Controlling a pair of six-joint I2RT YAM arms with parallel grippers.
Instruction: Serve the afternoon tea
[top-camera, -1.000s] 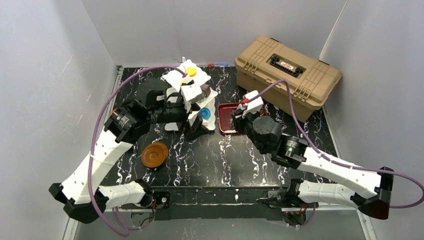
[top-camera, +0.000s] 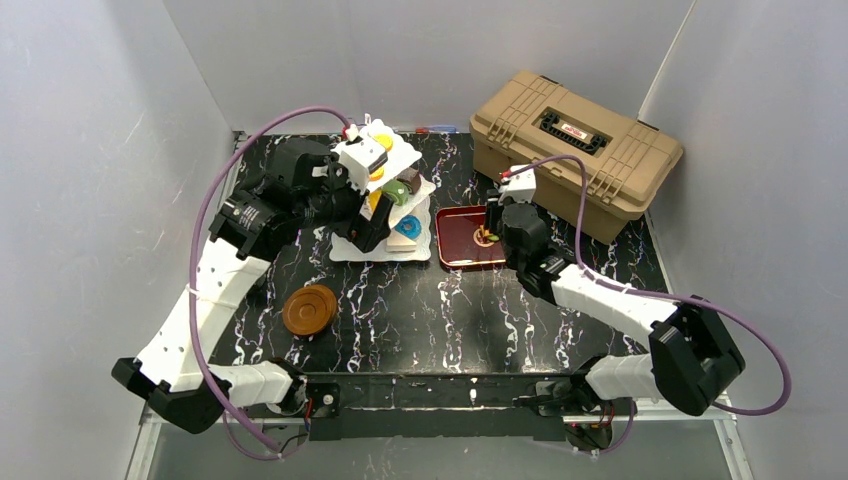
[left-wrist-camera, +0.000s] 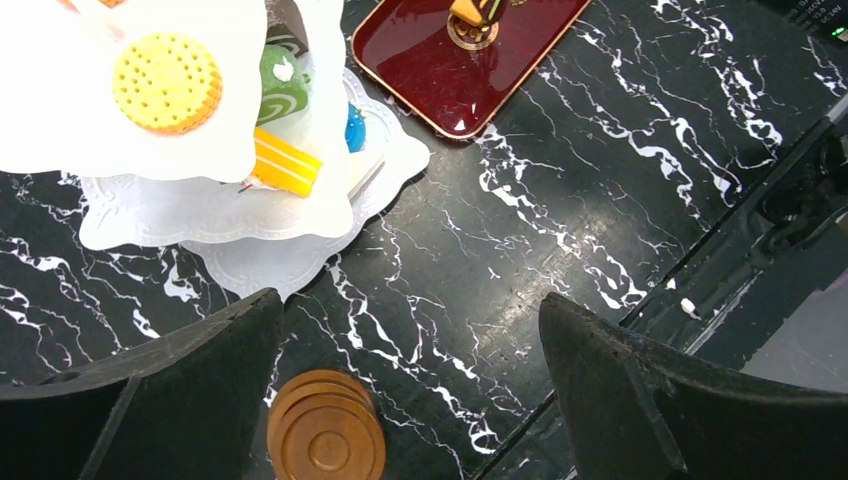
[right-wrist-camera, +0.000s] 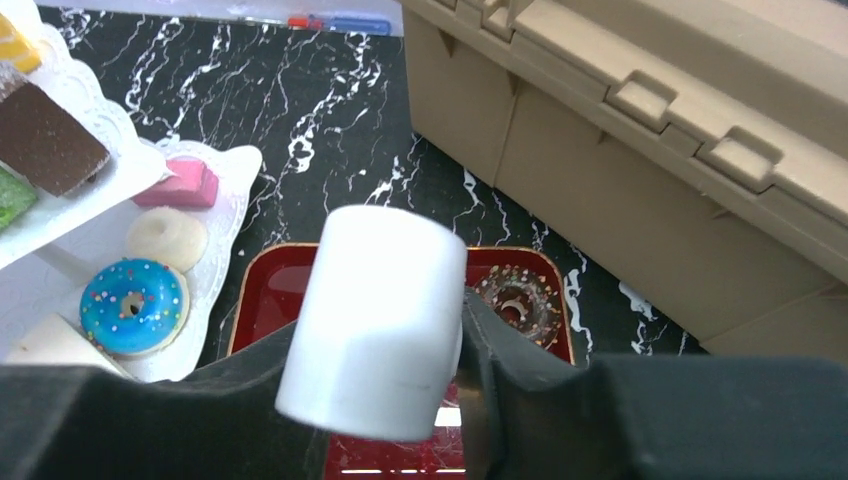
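Note:
A tiered white stand (top-camera: 420, 245) holds pastries, among them a yellow round biscuit (left-wrist-camera: 167, 83), green roll (left-wrist-camera: 280, 80), yellow cake slice (left-wrist-camera: 287, 162), chocolate cake (right-wrist-camera: 50, 135) and blue donut (right-wrist-camera: 132, 305). My left gripper is open above the table, left of the stand's front in the top view. My right gripper is over the red tray (top-camera: 450, 235); a white cylindrical piece fills the view at its fingertips, and whether it is held is unclear. A chocolate donut (right-wrist-camera: 517, 310) lies in the tray.
A tan case (top-camera: 570, 150) stands at back right, beside the tray. Brown coasters (top-camera: 310, 310) lie at front left. The marble table's front middle is clear. Walls surround the sides and back.
The right arm has swung back, down and to the right over the tray. The left gripper has shifted slightly back and left, uncovering more of the stand.

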